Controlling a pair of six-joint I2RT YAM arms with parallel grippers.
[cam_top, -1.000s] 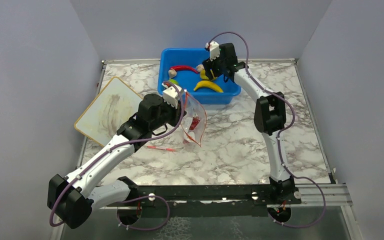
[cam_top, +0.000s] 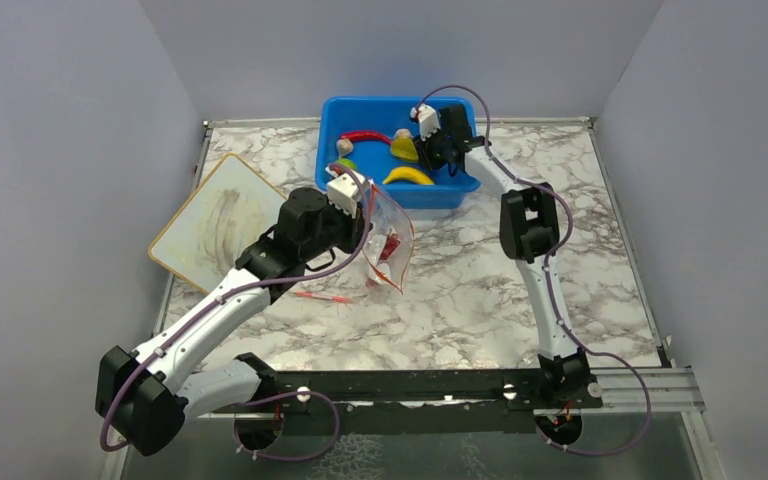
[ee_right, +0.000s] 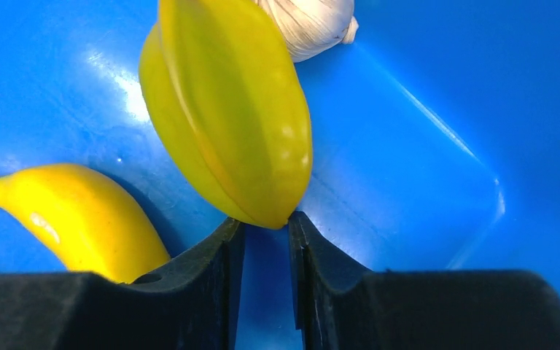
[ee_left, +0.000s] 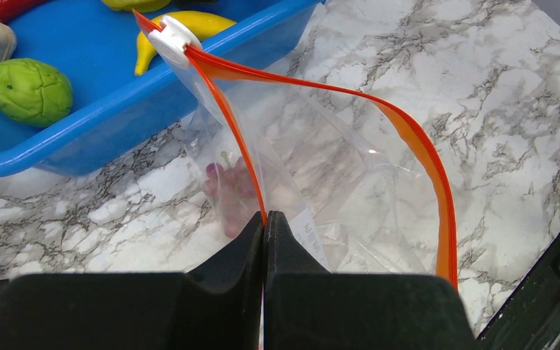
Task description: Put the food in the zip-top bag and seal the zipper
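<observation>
The clear zip top bag (ee_left: pixel 328 168) stands with its orange-rimmed mouth spread. My left gripper is shut on the near part of that rim. A white slider (ee_left: pixel 175 40) sits at the rim's far end, and purple grapes (ee_left: pixel 230 186) show through the film. Over the blue bin, my right gripper has its fingers part way apart. The pointed end of a yellow-green star fruit (ee_right: pixel 226 109) lies at the fingertips; whether they grip it is unclear. Beside it is a banana (ee_right: pixel 87 219).
The blue bin (cam_top: pixel 445 199) also holds a red chili (cam_top: pixel 368 135), garlic (cam_top: pixel 344 147) and a green fruit (ee_left: pixel 29 92). A cutting board (cam_top: pixel 215 220) lies at left, with an orange-red strip (cam_top: pixel 320 297) near the left arm. Right-hand tabletop is clear.
My right gripper has come down and toward the near side in the bin. The banana has shifted a little left and more of the star fruit shows. The left arm stays put.
</observation>
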